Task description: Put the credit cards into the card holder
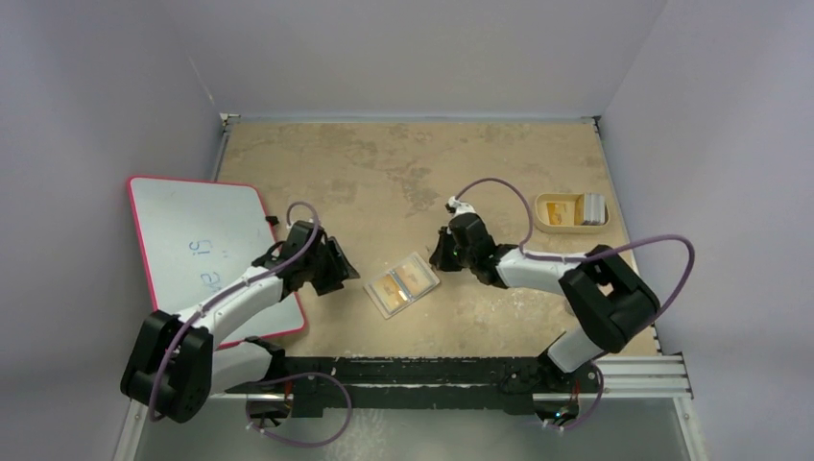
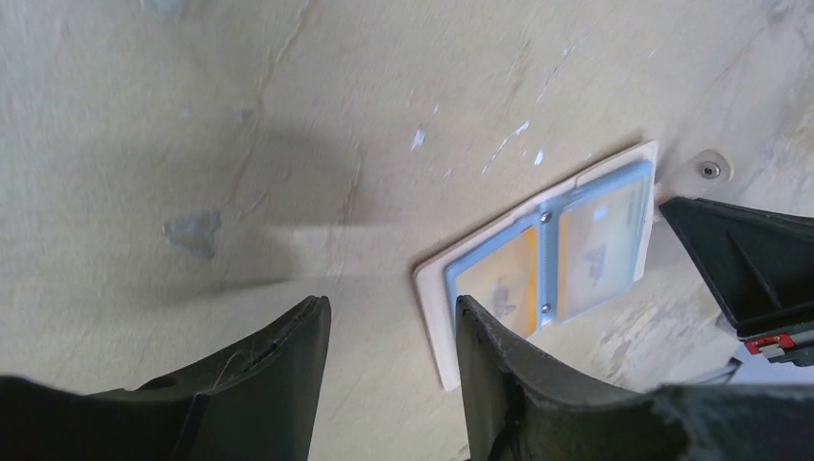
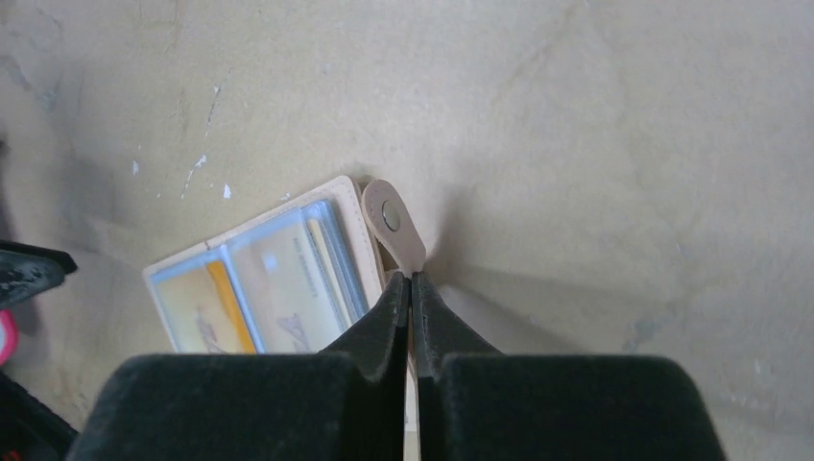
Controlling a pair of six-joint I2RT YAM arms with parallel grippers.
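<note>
Open and flat on the table lies the beige card holder [image 1: 404,285], its clear blue-edged sleeves [image 2: 597,240] facing up. My right gripper is at its right edge, shut on the thin strap [image 3: 392,213] with the metal snap, which sticks out past the fingertips. To the left of the holder, my left gripper [image 1: 347,272] stands open and empty; in the left wrist view its right finger [image 2: 485,351] overlaps the holder's near edge. Grey cards [image 1: 593,208] stand stacked in a small box at the far right. The sleeves hold cards.
The cards' shallow tan box [image 1: 555,229] sits near the table's right edge. A white board [image 1: 197,245] with a pink rim lies at the left, under my left arm. Behind the holder the table is clear.
</note>
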